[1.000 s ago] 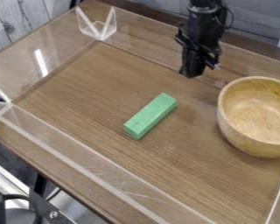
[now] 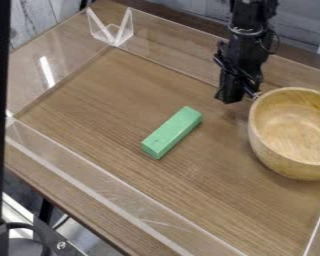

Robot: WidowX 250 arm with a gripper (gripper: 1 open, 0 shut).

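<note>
The black robot arm reaches down from the top of the view, its gripper (image 2: 232,92) low over the wooden table at the upper left of a tan bowl (image 2: 296,130). The gripper looks shut, with nothing visible between its fingers, though it is small and dark. A green block (image 2: 171,133) lies left of the bowl, apart from the gripper.
Clear plastic walls edge the table (image 2: 103,170) at the left and front. A white angular piece (image 2: 111,30) sits at the back left. The left of the tabletop is otherwise clear.
The gripper has moved slightly down and to the right, closer to the bowl's rim. The bowl and green block have not moved.
</note>
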